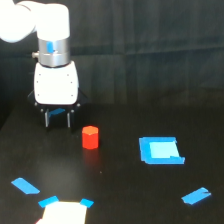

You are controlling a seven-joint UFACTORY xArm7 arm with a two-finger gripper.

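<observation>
A red block (pixel 90 137) rests on the black table left of centre. My gripper (pixel 58 120) is at the upper left, to the left of the block and farther back, pointing down. Its two dark fingers stand apart, with nothing held visible between them. No contact shows between the gripper and the block. On the right lies a pale square (pixel 163 150) framed by blue tape.
A white object (pixel 64 212) is cut off by the bottom edge, with blue tape around it. Another tape strip (pixel 25 186) lies at left, one (pixel 196 196) at lower right. The table's centre is bare.
</observation>
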